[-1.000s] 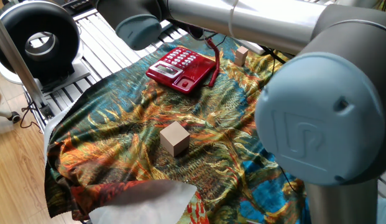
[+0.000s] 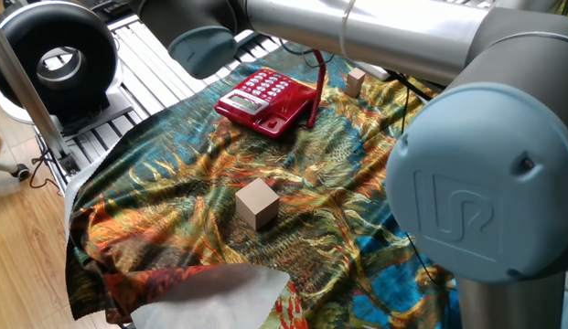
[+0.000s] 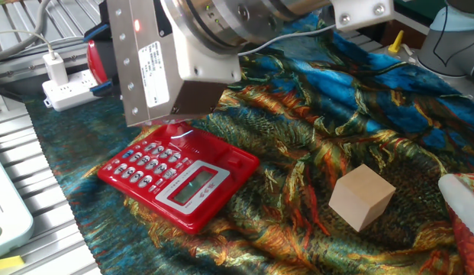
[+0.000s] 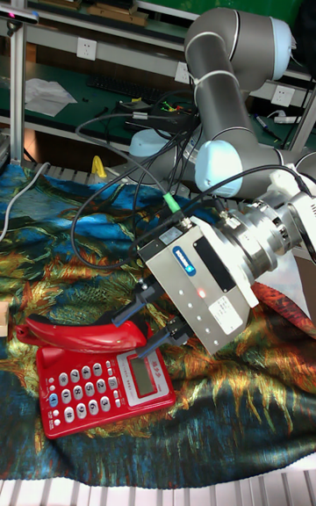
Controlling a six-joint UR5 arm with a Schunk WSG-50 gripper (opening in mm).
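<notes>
The red telephone lies on the patterned cloth, its keypad and small display facing up. Its red handset is off the cradle and tilted, behind the phone's body in the third view. My gripper has its two dark fingers on either side of the handset's right end and appears shut on it. The second view shows a red end of the handset between the dark fingers, above the phone. Exactly where the pads touch is hard to see. In the first view the arm hides the gripper.
A wooden cube sits on the cloth away from the phone; a smaller wooden block stands near the phone. A white power strip lies by the cloth's edge. The cloth is wrinkled, with clear room around the cube.
The arm's large joint has shifted slightly right and down in the first view. The handset's far end has moved up and a little right; the phone body and blocks stay put.
</notes>
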